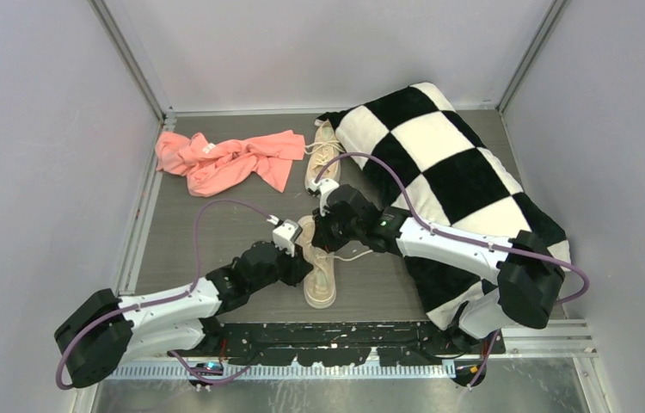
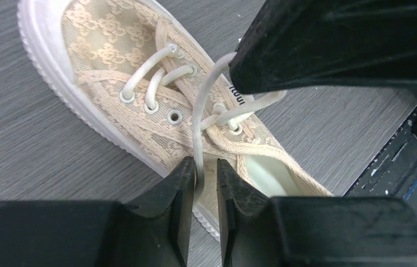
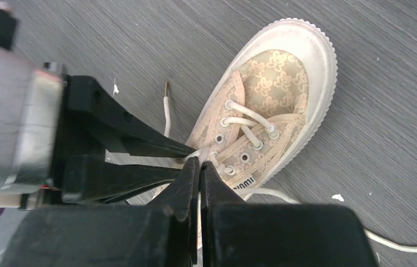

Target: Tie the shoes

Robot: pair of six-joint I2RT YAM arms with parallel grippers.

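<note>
The near beige lace shoe lies on the floor, toe away from the arms, partly covered by both grippers in the top view. My left gripper is part open over its lacing, and a strand of white lace runs down against its left fingertip, reaching the gap. That strand leads up to the tip of my right gripper, which is shut with the lace at its fingertips. In the right wrist view, the left gripper's spread fingers come in from the left. The second shoe lies farther back.
A loose lace end trails across the floor beside the shoe. A pink cloth lies back left, and a checkered cushion fills the right side. Bare floor shows left of the shoes.
</note>
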